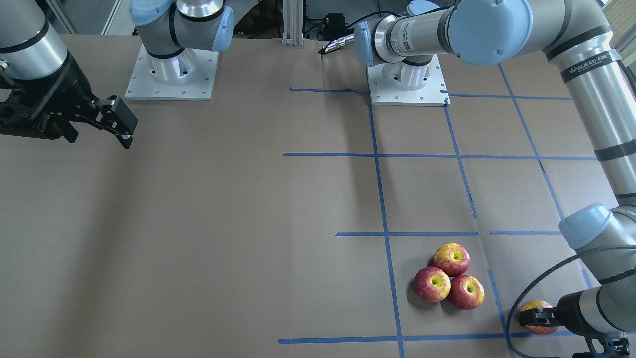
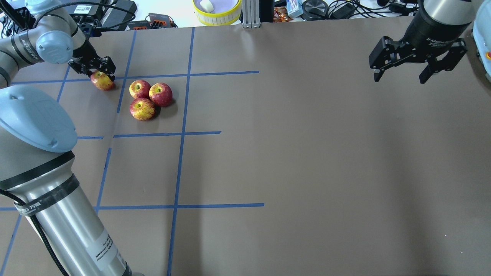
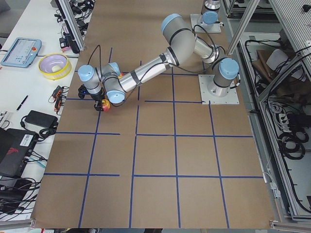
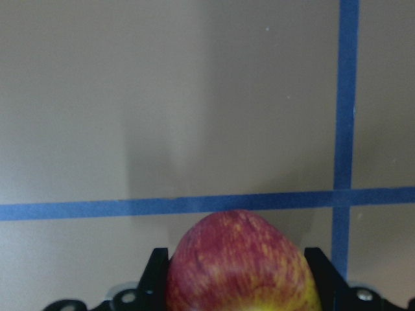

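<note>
My gripper is low over the grid at the near right, its fingers on either side of a red-yellow apple (image 2: 102, 81); in the wrist view that apple (image 4: 238, 265) fills the space between them and looks held. In the front view it (image 1: 535, 327) is partly hidden behind the gripper. Three more apples (image 1: 451, 259) form a tight cluster beside it, resting on the taped board.
A second arm's black gripper (image 2: 419, 55) hangs over the bare part of the tabletop (image 2: 322, 151). A yellow-rimmed tub (image 3: 54, 73) and electronics lie on a white side surface. The middle of the tabletop is clear.
</note>
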